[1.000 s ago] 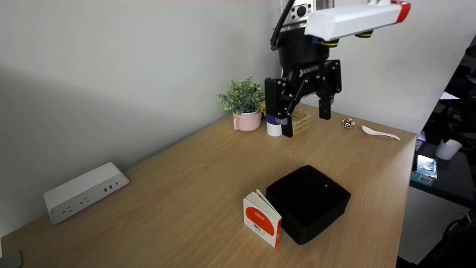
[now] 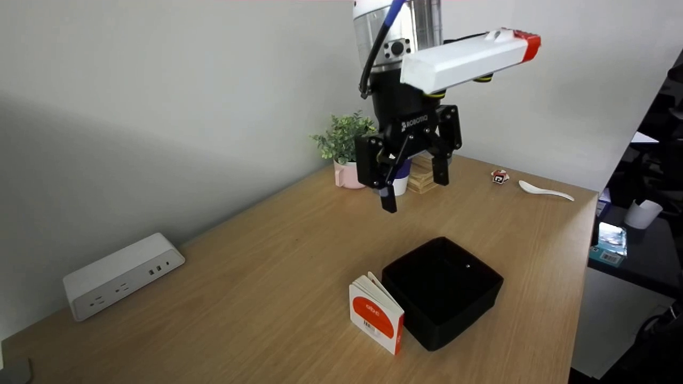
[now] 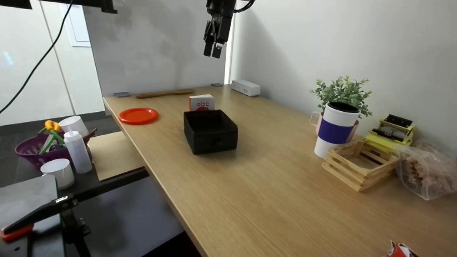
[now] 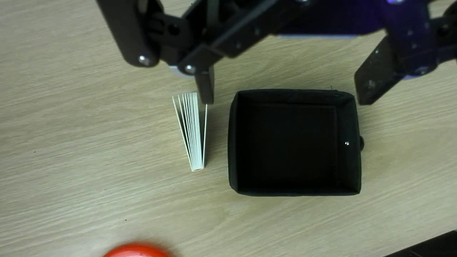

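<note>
My gripper (image 2: 414, 190) hangs high above the table, its two fingers wide apart and nothing between them. Below it on the wood lies an empty black fabric box (image 2: 442, 288). Close beside the box, a small white and red board book (image 2: 376, 313) stands upright with its pages slightly fanned. Seen from the wrist, the black box (image 4: 291, 145) is under the gap between the fingers, and the book (image 4: 195, 132) appears just below the left fingertip. From the other side, the book's cover (image 3: 201, 102) reads "abc" behind the box.
A red plate (image 3: 138, 116) rests near the table edge by the book. A white power strip (image 2: 125, 275), potted plant (image 2: 346, 144), tumbler (image 3: 336, 128) and wooden crate (image 3: 362, 165) stand along the wall. A white spoon (image 2: 544, 191) lies at the far end. Much of the tabletop is bare.
In exterior view 1 my open gripper has shifted left and slightly lower, now covering part of the tumbler and crate. The book and box have stayed in place.
</note>
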